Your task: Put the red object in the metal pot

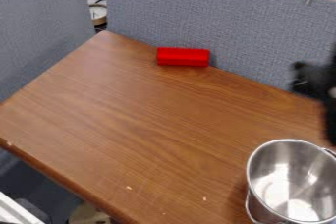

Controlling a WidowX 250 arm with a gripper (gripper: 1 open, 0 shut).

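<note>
The red block (pixel 183 57) lies on the wooden table, close to the grey back wall. Down in the right corner stands the metal pot (pixel 265 181), open at the top, its right side cut off by the frame; no red object shows inside it. Only a blurred dark part of my gripper (pixel 319 88) shows at the right edge, above and behind the pot and well to the right of the block. Its fingertips cannot be made out, so whether it is open or shut is unclear.
Grey padded walls (pixel 223 17) border the table (pixel 144 120) at the back and left. The pot's wire handle hangs on its near left side. The middle of the table is bare. Clutter lies beyond the front left edge.
</note>
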